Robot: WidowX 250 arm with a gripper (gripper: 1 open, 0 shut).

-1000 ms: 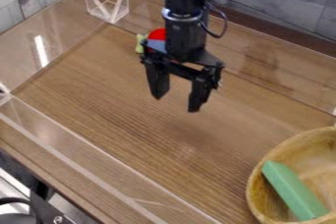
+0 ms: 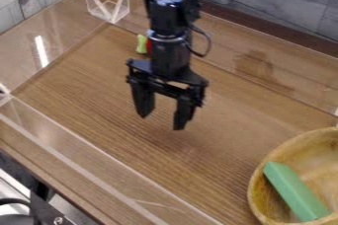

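Observation:
My gripper (image 2: 165, 103) is open over the middle of the wooden table (image 2: 106, 150), its two dark fingers spread with nothing seen between them. Behind the arm, a small green object (image 2: 141, 43) and a bit of something red are mostly hidden.
A yellow bowl (image 2: 271, 160) holding a green elongated object (image 2: 294, 189) is at the bottom right. A dark cable lies at the bottom left corner. The table around the gripper is clear.
The arm has moved toward the near side and slightly left, now covering most of the red object behind it. The bowl has not moved.

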